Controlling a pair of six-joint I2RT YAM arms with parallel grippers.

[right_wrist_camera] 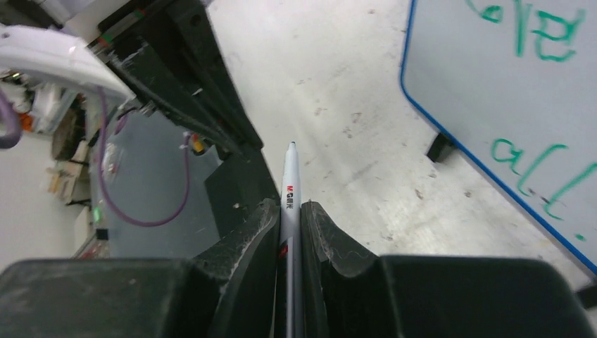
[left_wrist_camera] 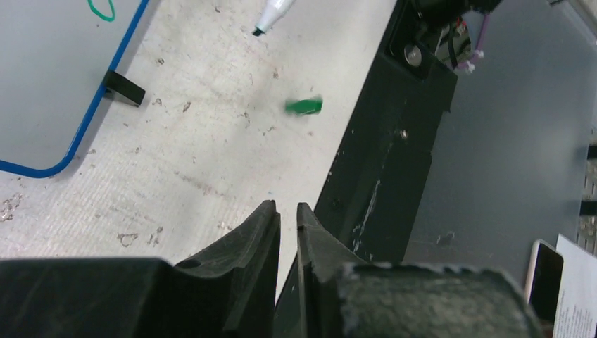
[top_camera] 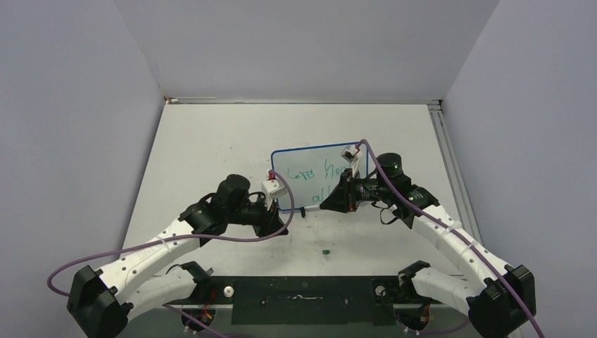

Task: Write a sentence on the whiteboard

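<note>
The small whiteboard (top_camera: 299,189) has a blue frame and green handwriting, partly covered by my right arm in the top view. My right gripper is shut on a white marker (right_wrist_camera: 291,184), its uncapped tip pointing away from the fingers. Between the left fingers is a narrow gap with nothing in it, so my left gripper stands slightly open. Away from it, blurred in the left wrist view, is the green pen cap (left_wrist_camera: 304,106); from above, the cap (top_camera: 326,251) appears over the bare table in front of the board.
Black supports (left_wrist_camera: 124,89) stick out from the board's lower edge. A dark strip (top_camera: 313,299) borders the front of the white table (top_camera: 204,141). Both grippers are close together near the board's lower edge. Open table lies left of and behind the board.
</note>
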